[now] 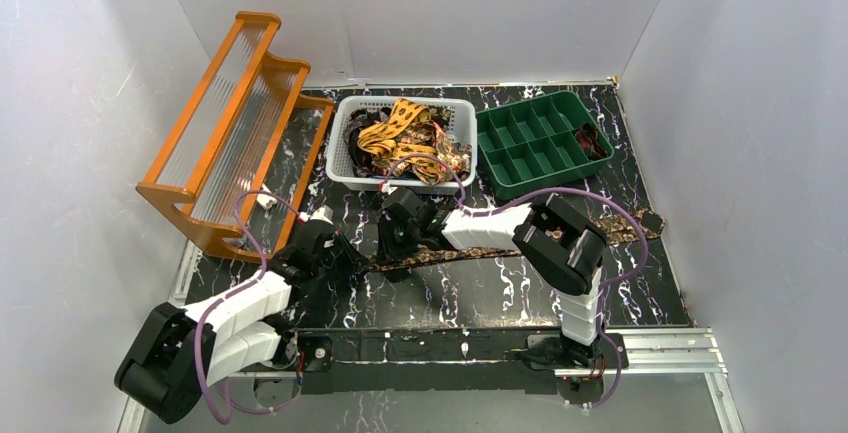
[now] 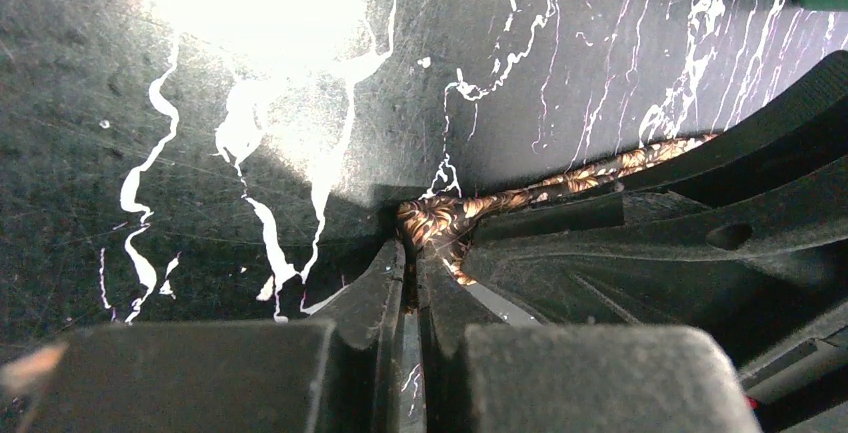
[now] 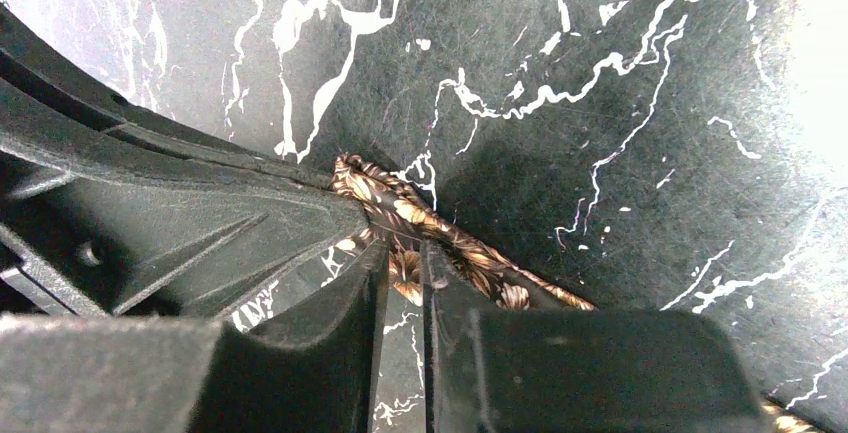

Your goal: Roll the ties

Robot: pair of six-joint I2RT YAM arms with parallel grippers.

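Observation:
A dark tie with an orange-brown leaf pattern [image 1: 470, 256] lies stretched across the table, its wide end at the right. Near its left end, my right gripper [image 1: 386, 256] is shut on the tie. The right wrist view shows folded cloth [image 3: 403, 238] between and around those fingertips. My left gripper [image 1: 362, 267] meets the same end from the left and is shut. In the left wrist view, a small fold of the tie [image 2: 432, 221] touches the left fingertips [image 2: 385, 273]; I cannot tell whether any cloth is pinched between them. Part of the tie is hidden beneath the right arm.
At the back, a white basket [image 1: 338, 158] holds several loose ties. Beside it stands a green divided tray [image 1: 520, 158], with a dark red rolled item [image 1: 590, 143] in one compartment. A wooden rack [image 1: 235, 123] occupies the left. The table's front middle is clear.

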